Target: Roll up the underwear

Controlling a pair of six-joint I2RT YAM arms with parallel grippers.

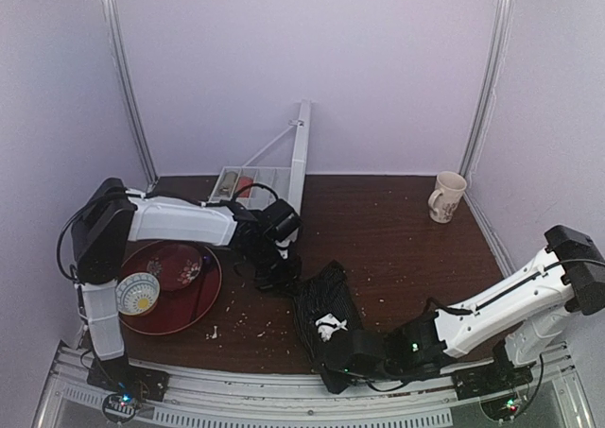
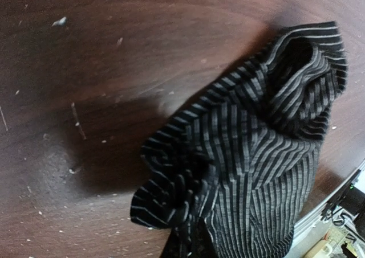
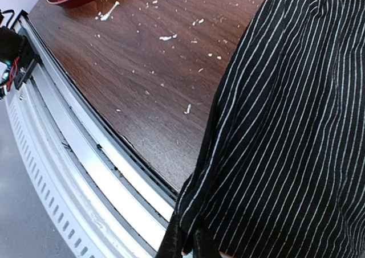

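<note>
The black, white-striped underwear [image 1: 324,300] lies lengthwise on the dark table between my two arms. In the left wrist view the cloth [image 2: 262,172] is bunched near the fingers, with a loose fold at its far end. My left gripper is shut on a crumpled edge of it. In the right wrist view the fabric [image 3: 291,132] spreads broad and fairly flat. A gathered corner of it is pinched by my right gripper, which is shut close to the table's front edge. The right arm hides part of the cloth from above.
A red tray [image 1: 210,300] with bowls stands at the left. Behind my left arm is a white compartment box [image 1: 274,178]. A mug [image 1: 447,197] sits at the back right. Small crumbs dot the table; the right middle is clear.
</note>
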